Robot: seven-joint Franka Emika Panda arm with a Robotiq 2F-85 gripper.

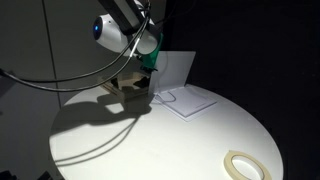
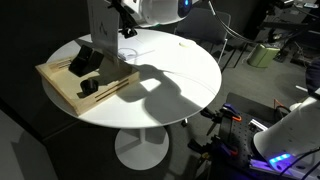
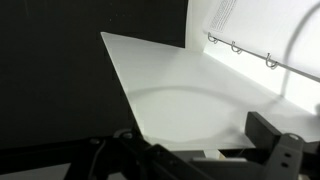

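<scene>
A ring binder stands open on the round white table, its pale cover (image 1: 174, 69) raised steeply and its paper pages (image 1: 185, 101) lying flat to the right. In the wrist view, the cover (image 3: 180, 85) spreads across the middle, with metal rings (image 3: 236, 47) along its far side. My gripper is open, its two dark fingers wide apart at the bottom, the cover's near edge showing between them. From outside, the gripper (image 2: 128, 32) is beside the cover. Whether the fingers touch it, I cannot tell.
A wooden tray (image 2: 116, 88) with dark items, including a black cup-like object (image 2: 89, 87), sits beside the binder. A roll of tape (image 1: 232, 164) lies near the table's edge. Much of the white table (image 1: 150, 145) is bare. Cables hang across exterior view 1.
</scene>
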